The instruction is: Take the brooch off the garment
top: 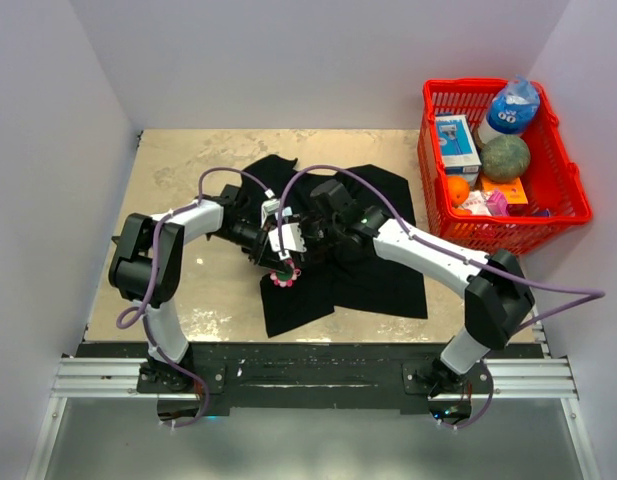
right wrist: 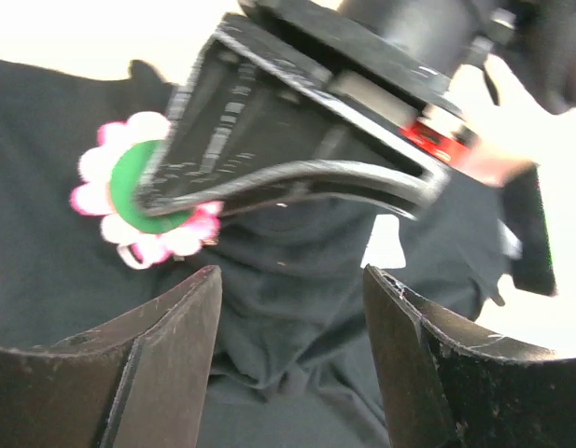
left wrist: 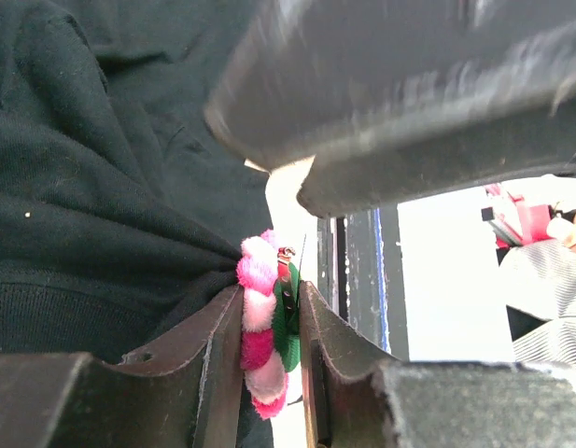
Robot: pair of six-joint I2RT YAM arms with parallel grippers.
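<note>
A black garment [top: 373, 290] lies rumpled on the table. The brooch [top: 284, 275], a pink and white fuzzy flower with a green centre, is at its front middle. In the left wrist view my left gripper is shut on the brooch, seen edge-on beside folds of dark cloth; whether it is still pinned cannot be told. In the right wrist view the brooch [right wrist: 135, 163] sits partly behind the left gripper, and my right gripper stands open above the cloth with nothing between its fingers. In the top view both grippers crowd over the garment's middle, partly hidden.
A red basket [top: 503, 235] full of items, including a bottle, a melon and boxes, stands at the back right, close to the right arm. Bare table [top: 148, 280] shows at the left. Purple cables hang along both arms.
</note>
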